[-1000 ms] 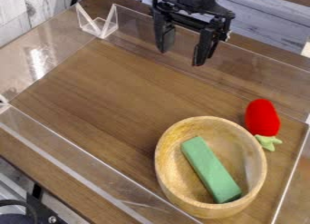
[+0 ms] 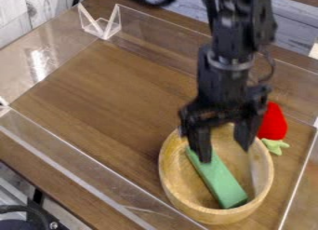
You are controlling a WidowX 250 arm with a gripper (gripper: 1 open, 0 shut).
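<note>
My dark gripper (image 2: 221,123), blurred by motion, hangs low over a wooden bowl (image 2: 177,182) at the lower right, its fingers spread open. A green block (image 2: 218,182) lies in the bowl below the fingers. A red object with a green top (image 2: 277,124) lies just right of the gripper, partly hidden by it.
The brown wooden surface (image 2: 93,103) to the left is clear. A clear plastic piece (image 2: 103,24) stands at the back left, and rails edge the work area.
My gripper has come down from the back of the work area toward the front, now over the bowl. The bowl, green block and red object have not visibly moved.
</note>
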